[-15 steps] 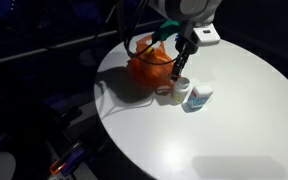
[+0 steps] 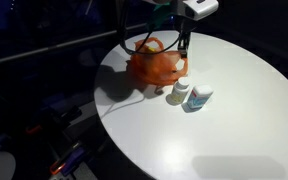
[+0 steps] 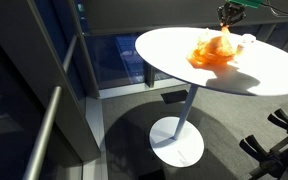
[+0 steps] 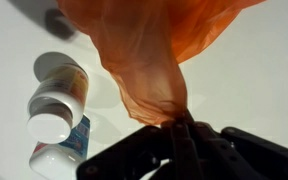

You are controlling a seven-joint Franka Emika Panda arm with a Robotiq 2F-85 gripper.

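A thin orange plastic bag (image 2: 156,66) sits crumpled on the round white table. My gripper (image 2: 183,50) is above the bag's right side, its fingers pointing down. In the wrist view, a gathered strip of the orange bag (image 4: 144,65) runs to the fingertips, and the gripper is shut on it. Exterior view 2 shows the bag (image 3: 213,50) with a peak drawn up toward the gripper (image 3: 224,24). Most of the bag still appears to rest on the table. What it contains is not clear.
Two white bottles stand close to the bag: one with a yellowish label (image 2: 178,92) and one with a blue label (image 2: 199,97). The front and right of the white table (image 2: 234,130) are bare. Its rounded edge is well above the floor.
From low beside the bottles, my gripper has risen and moved back, away from them. The bag's near corner now stretches upward with it. Both bottles stand where they were.
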